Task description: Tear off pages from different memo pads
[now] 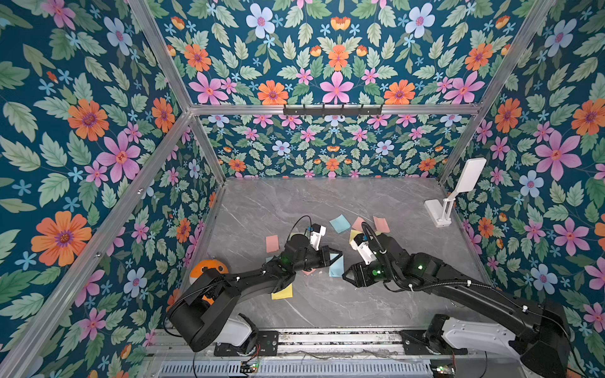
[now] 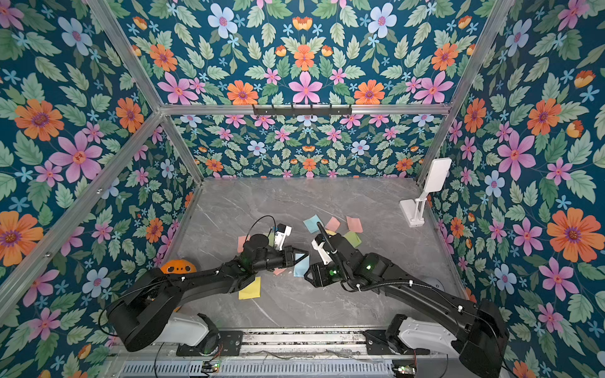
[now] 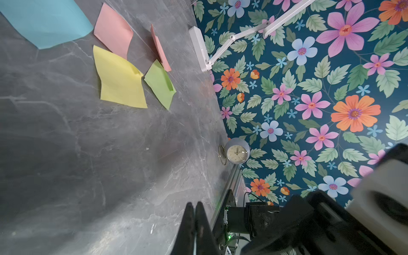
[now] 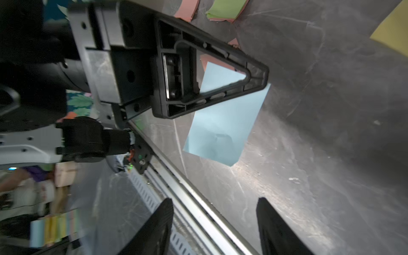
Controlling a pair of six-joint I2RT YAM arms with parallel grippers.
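A light blue sheet (image 4: 225, 123) hangs from my left gripper, whose fingers are shut with the paper between them. A thin blue strip shows between these fingertips in the left wrist view. My right gripper stands open and empty, to the right of the sheet's lower part in the top views and apart from it. Loose on the table lie a blue note (image 1: 339, 223), a yellow note (image 3: 119, 78), pink notes (image 3: 112, 30) and a green note (image 3: 161, 85). Another yellow note (image 1: 283, 291) is nearer the front.
A white lamp (image 1: 441, 211) stands at the back right. An orange object (image 1: 208, 269) sits at the left edge, partly behind the left arm. Both arms meet close together in mid-table. Bare table (image 1: 353, 308) lies in front of them.
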